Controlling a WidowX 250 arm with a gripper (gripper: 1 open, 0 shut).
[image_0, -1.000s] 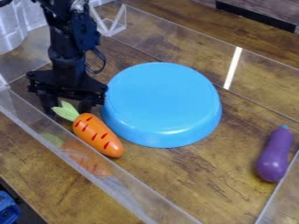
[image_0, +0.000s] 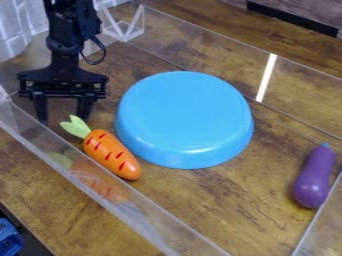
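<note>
My black gripper (image_0: 60, 100) hangs low at the left, near the clear wall, behind and left of an orange toy carrot (image_0: 110, 152) with red stripes and pale green leaves. A large upturned blue dish or lid (image_0: 185, 112) lies to the right of the carrot. A purple toy eggplant (image_0: 313, 178) lies at the far right. The gripper's fingers are open.
Clear plastic walls enclose the wooden floor (image_0: 227, 200), close along the left and the back. Bare wood shows between the blue dish and the eggplant, and at the front.
My gripper has moved left, away from the carrot's leaves and the blue dish. The carrot, dish and eggplant look unmoved.
</note>
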